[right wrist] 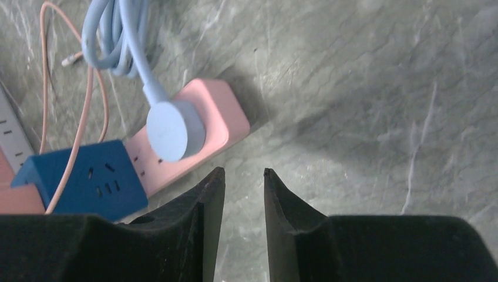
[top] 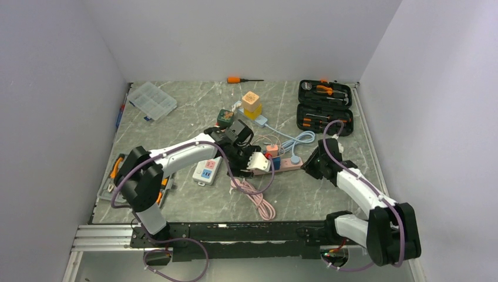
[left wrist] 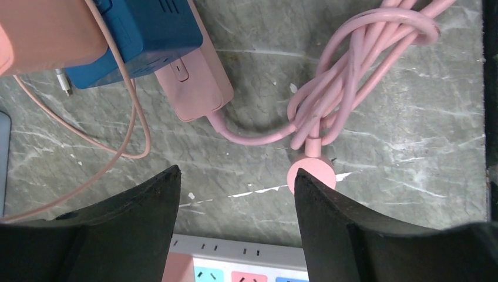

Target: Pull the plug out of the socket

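A pink power strip (right wrist: pixel 218 114) lies near the table's centre, with a round light-blue plug (right wrist: pixel 175 130) seated on its end and a blue adapter (right wrist: pixel 88 179) beside that plug. A pink adapter (left wrist: pixel 47 35) sits on the blue one (left wrist: pixel 135 44). My left gripper hangs open over the pink cord (left wrist: pixel 352 88) and its round plug (left wrist: pixel 311 170), nothing between its fingers. My right gripper is part open and empty, just to the right of the light-blue plug in the top view.
A white strip (top: pixel 205 173) lies left of the pink one. Black tool cases (top: pixel 326 117) sit at back right, stacked cubes (top: pixel 251 103) at the back centre, a clear box (top: pixel 152 103) at back left. The front right table is fairly clear.
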